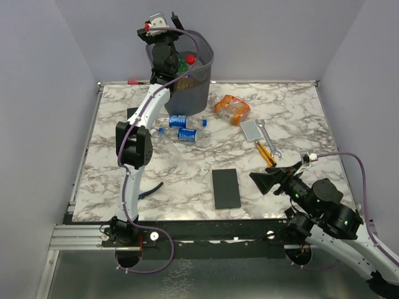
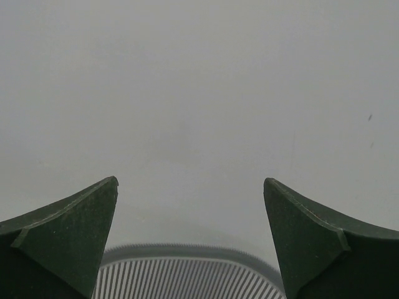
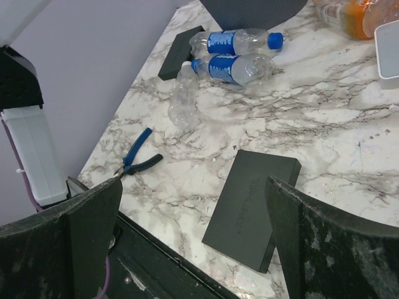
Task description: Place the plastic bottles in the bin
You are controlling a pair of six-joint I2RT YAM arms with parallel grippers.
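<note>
My left gripper (image 1: 160,28) is high over the back left of the grey bin (image 1: 193,93), open; in its wrist view only the bin's ribbed rim (image 2: 187,252) and the wall show between the fingers. Bottles with red and green show inside the bin. Two blue-labelled bottles (image 1: 187,121) (image 3: 240,68) and a clear bottle (image 1: 167,147) lie on the table in front of it. An orange-labelled bottle (image 1: 232,109) lies to its right. My right gripper (image 1: 274,177) hangs open and empty over the front right.
A dark slab (image 1: 225,189), blue pliers (image 3: 134,159), a phone-like plate (image 1: 251,129), a wrench (image 1: 269,138) and yellow-handled tool (image 1: 265,154) lie on the marble table. Another dark slab sits at the back left, and free space is at the front left.
</note>
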